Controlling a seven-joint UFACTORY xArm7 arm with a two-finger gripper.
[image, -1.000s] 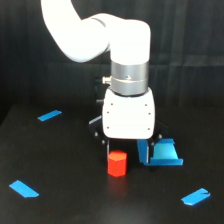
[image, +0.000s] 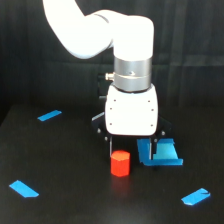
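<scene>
A red six-sided block (image: 120, 164) stands on the dark table near the middle of the view. My white gripper (image: 131, 152) hangs pointing down just behind and above it. Its thin dark fingers are spread wide apart, the left one close to the block's upper left side and the right one in front of the blue tray (image: 174, 161). The gap between them is much wider than the block. Whether a finger touches the block cannot be made out. The gripper hides part of the tray.
Blue tape strips lie flat at the back left (image: 49, 115), front left (image: 23, 188) and front right (image: 196, 197). The dark table around the block is otherwise clear, with a dark curtain behind.
The arm and gripper have shifted slightly to the right. The red block has also slid a little to the right, while the blue tray and tape strips stay put.
</scene>
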